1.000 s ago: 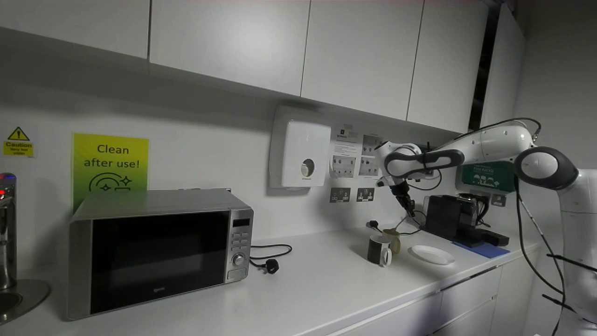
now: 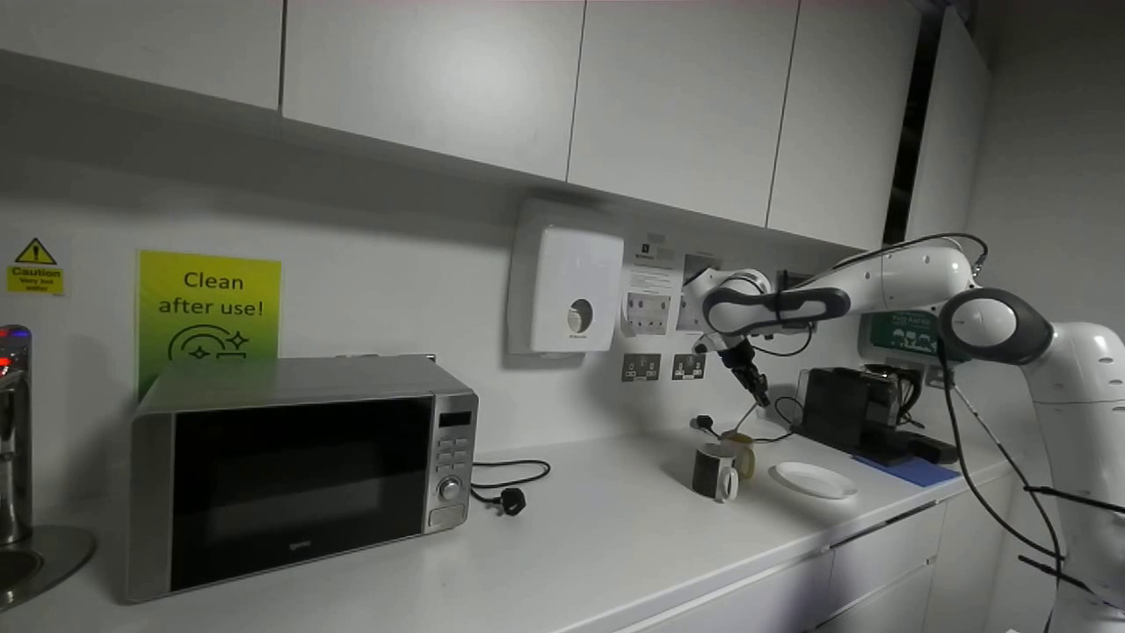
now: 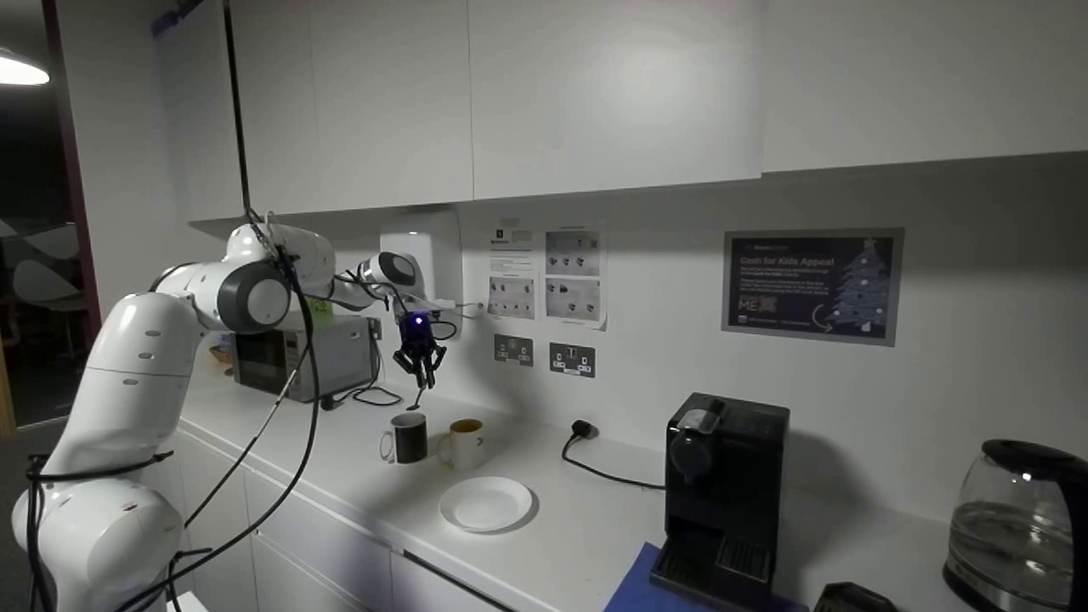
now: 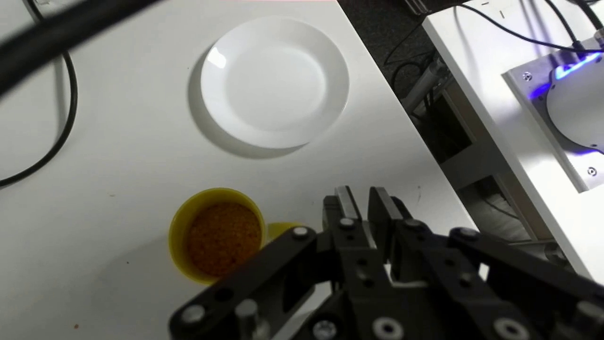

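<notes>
My gripper (image 3: 420, 382) is shut on the handle of a thin spoon (image 3: 417, 401), which slants down from the fingertips. In exterior view 2 the spoon's lower end appears just above the rim of the dark mug (image 3: 410, 439); exterior view 1 shows the spoon (image 2: 746, 418) behind the two mugs, so its exact place over them is unclear. Beside the dark mug stands a mug with a yellow inside (image 3: 466, 444). Brown granules (image 4: 222, 239) fill part of it in the wrist view. The dark mug is mostly hidden there behind the gripper.
A white plate (image 3: 486, 504) lies by the mugs near the counter's front edge. The coffee machine (image 3: 723, 484) and a glass jug (image 3: 1015, 530) stand at one end, a microwave (image 2: 302, 464) at the other. Counter between microwave and mugs is largely clear.
In exterior view 1 the arm, gripper and spoon have shifted left, toward the dark mug's side. Mugs and plate have stayed put.
</notes>
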